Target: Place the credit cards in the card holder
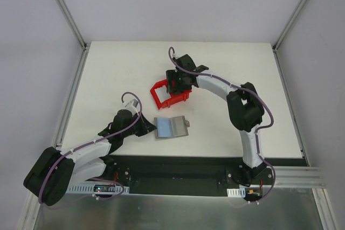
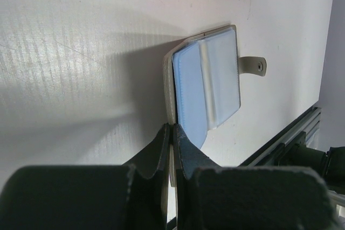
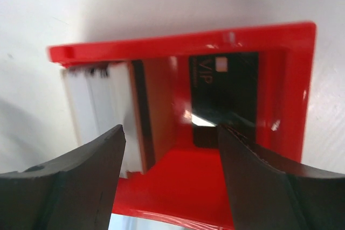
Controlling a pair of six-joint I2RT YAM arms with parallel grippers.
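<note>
The card holder (image 2: 191,87) lies open near the table's front, its blue and clear sleeves showing; my left gripper is shut at its left edge. A red tray (image 1: 161,100) holds light cards (image 3: 97,106) along one side and a dark VIP card (image 3: 223,90). My right gripper hangs over the tray, fingers apart, its fingers near the light stack and the dark card; nothing is visibly between them.
White table (image 1: 232,57) is clear around the tray at the back and sides. The front edge with a dark rail (image 1: 172,162) lies below the card holder.
</note>
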